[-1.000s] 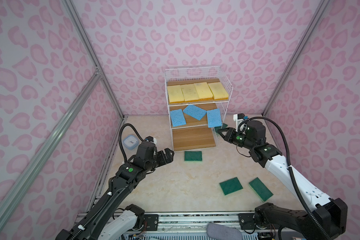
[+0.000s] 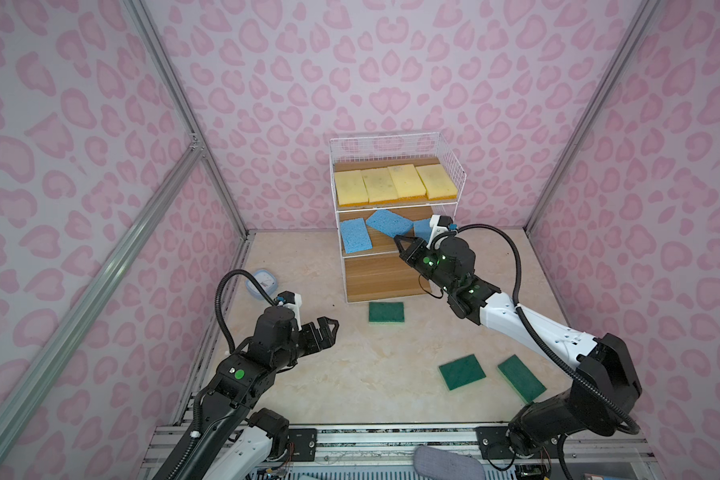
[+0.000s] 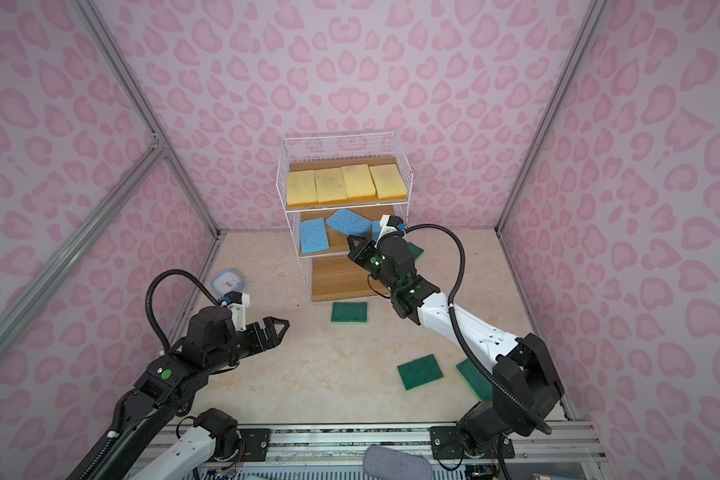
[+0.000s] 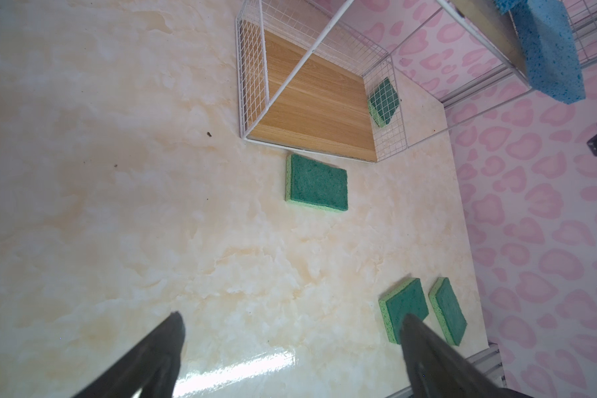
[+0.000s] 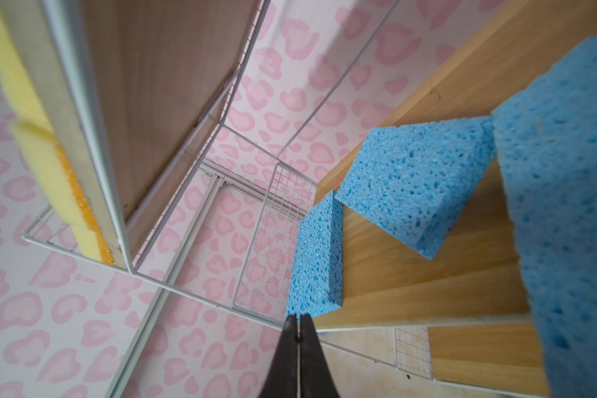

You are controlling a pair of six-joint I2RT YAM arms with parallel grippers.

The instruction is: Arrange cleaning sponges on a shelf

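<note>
A wire rack holds yellow sponges (image 2: 380, 185) on its top board and blue sponges (image 2: 354, 235) on the middle one, the central one lying askew (image 5: 411, 172). The bottom board (image 4: 315, 99) is bare. My right gripper is shut, nothing between its fingers, at the front of the middle level. My left gripper stands open and empty over the floor at front left. Green sponges lie on the floor, one before the rack (image 2: 386, 312), others at right (image 2: 461, 371) and beside the rack (image 4: 383, 99).
A blue-rimmed object (image 3: 227, 282) sits at left. Pink patterned walls surround the floor (image 2: 352, 368), which is mostly clear in the centre and front left.
My right gripper has moved left and up to the middle level's front. My left arm has shifted slightly left and lower in the top left view. The sponges look unmoved.
</note>
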